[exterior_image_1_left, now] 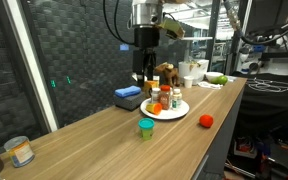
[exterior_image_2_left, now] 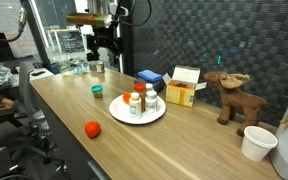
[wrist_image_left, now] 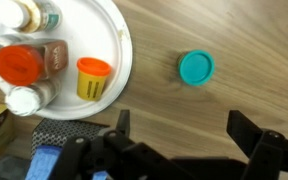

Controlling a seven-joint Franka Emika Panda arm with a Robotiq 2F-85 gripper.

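In the wrist view my gripper is open, with nothing between its fingers. Bare table and a small teal-green cup [wrist_image_left: 196, 67] show beyond them. That green cup [exterior_image_1_left: 146, 127] stands on the table in front of the white plate [exterior_image_1_left: 189, 108]. On the plate is an orange-and-yellow cup [wrist_image_left: 93, 78], beside a red-capped jar [wrist_image_left: 19, 65] and white-capped bottles [wrist_image_left: 26, 98]. From the second exterior view, my gripper [exterior_image_2_left: 106, 50] hangs in the air, well above the table and apart from the plate.
A red round fruit [exterior_image_1_left: 206, 121] lies near the table's front edge. Behind the plate are a blue cloth on a dark block [exterior_image_2_left: 149, 77], an orange box [exterior_image_2_left: 183, 85] and a toy moose [exterior_image_2_left: 239, 98]. Cans [exterior_image_1_left: 20, 151] stand at the near left; the table between is clear.
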